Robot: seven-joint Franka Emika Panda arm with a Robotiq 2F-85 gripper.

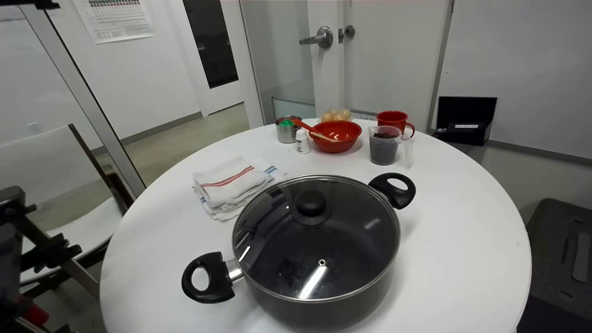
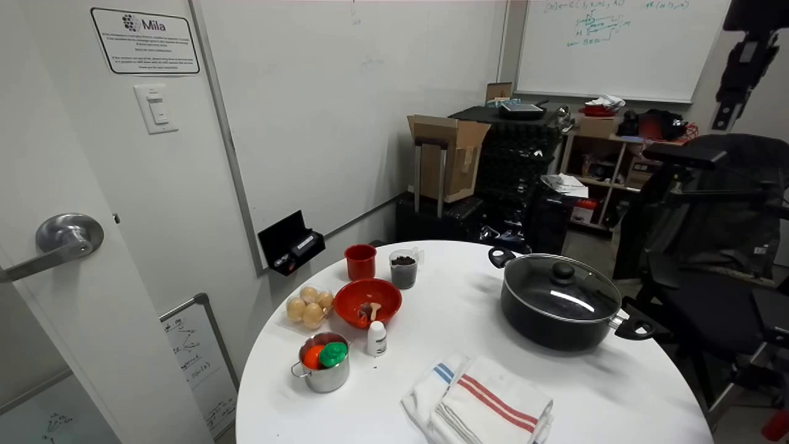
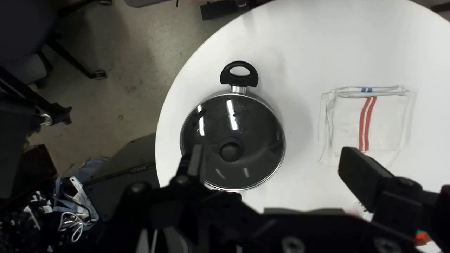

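My gripper is open high above the table, its fingers wide apart and nothing between them. Below it in the wrist view, a black pot under a glass lid lies toward the left finger. The lid sits on the pot, its round black knob on top. Folded white towels with red and blue stripes lie beyond the right finger. In exterior view 2 the pot stands near the far right edge of the table, apart from the towels.
On the table's other side stand a red bowl with a spoon, a red mug, a measuring cup of dark bits, a small white bottle, a steel pot and eggs. Bare white table lies right of the pot.
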